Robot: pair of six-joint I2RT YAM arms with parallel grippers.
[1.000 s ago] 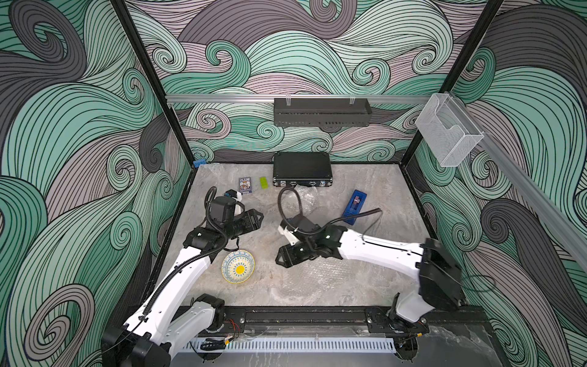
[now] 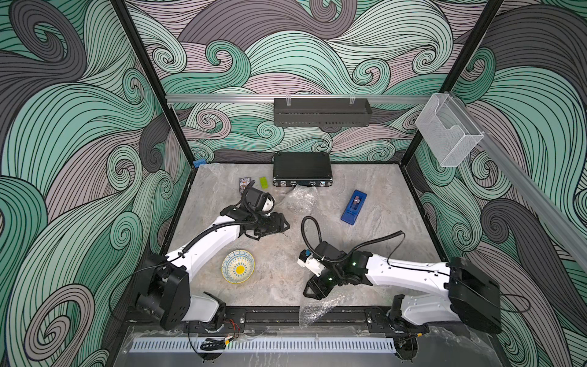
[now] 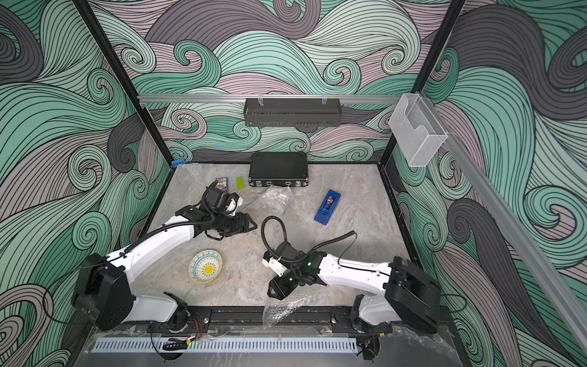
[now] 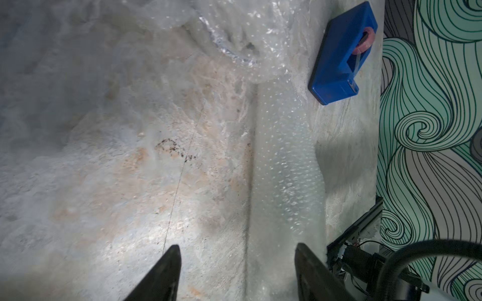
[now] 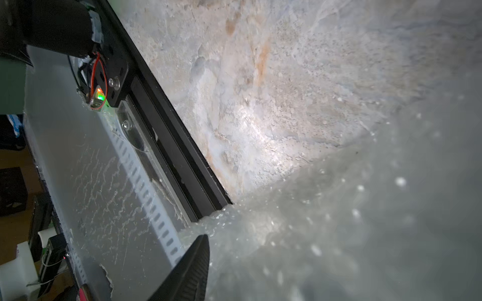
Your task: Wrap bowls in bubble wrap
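A patterned bowl with a yellow centre rests on the left part of the table, apart from both grippers. Clear bubble wrap runs as a strip down the left wrist view, and a crumpled part lies before the black case. More bubble wrap hangs over the table's front edge, by my right gripper. My left gripper is open above the table, nothing held. In the right wrist view one finger shows against the wrap; the other is hidden, so its grip is unclear.
A blue tape dispenser stands right of centre. At the back are the black case, a green item and a small picture card. Clear table surrounds the bowl.
My left gripper has moved right toward the table's middle. My right gripper has come toward the front edge, and bubble wrap now overhangs there. The bowl has stayed put.
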